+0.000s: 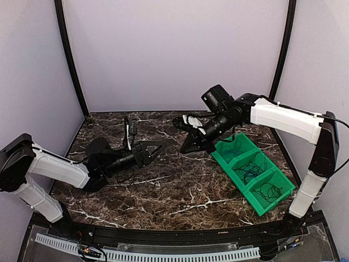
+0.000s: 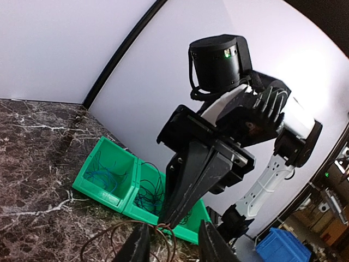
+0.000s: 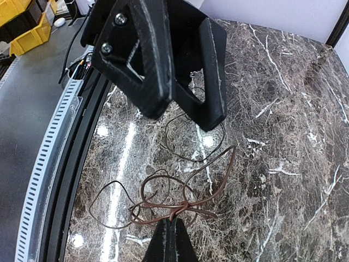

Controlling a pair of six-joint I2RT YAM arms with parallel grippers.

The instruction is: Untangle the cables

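A tangled brown cable (image 3: pixel 228 177) hangs from the tip of my right gripper, which is shut on it. In the left wrist view, this brown cable (image 2: pixel 98 233) curls in loops below the right fingertips. My left gripper is open, with its fingers apart and the cable showing behind the gap. Seen from the right wrist, the left gripper stands beyond the tangle, clear of it. A thin dark cable (image 3: pixel 165 136) loops below, and where it joins the brown one is hard to tell.
On the right of the marbled table (image 1: pixel 202 202) sits a green bin (image 1: pixel 248 195) with three compartments, each holding cables. The table's front is clear. Walls enclose the back and sides.
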